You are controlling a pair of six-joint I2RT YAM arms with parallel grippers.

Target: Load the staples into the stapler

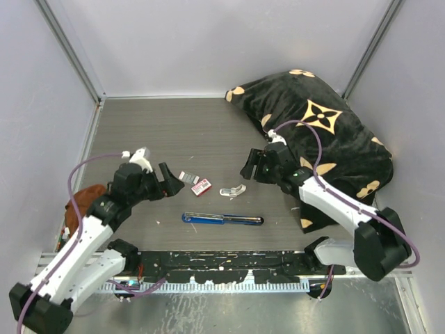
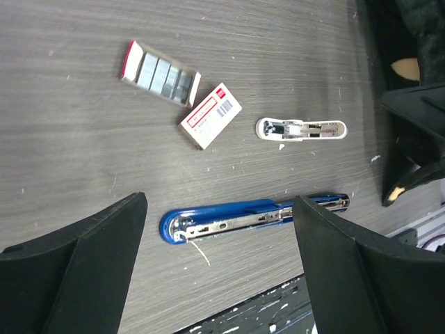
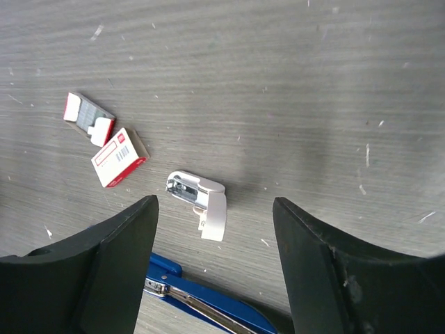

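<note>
A blue stapler [image 1: 222,218] lies opened flat on the table, its metal channel facing up in the left wrist view. Behind it is a small white stapler [image 2: 301,129], apart from both grippers. To its left rest a red-and-white staple box [image 2: 211,115] and an open tray of staples [image 2: 161,73]. My left gripper [image 1: 171,179] hovers left of the boxes, its fingers [image 2: 94,257] apart with nothing between them. Over the table right of the white stapler, my right gripper [image 1: 252,165] is open and empty.
A dark patterned cushion [image 1: 327,139] fills the right side, close behind the right arm. A brown cloth-like item [image 1: 82,209] sits at the far left. The back left of the table is clear. A black rail [image 1: 222,263] runs along the front edge.
</note>
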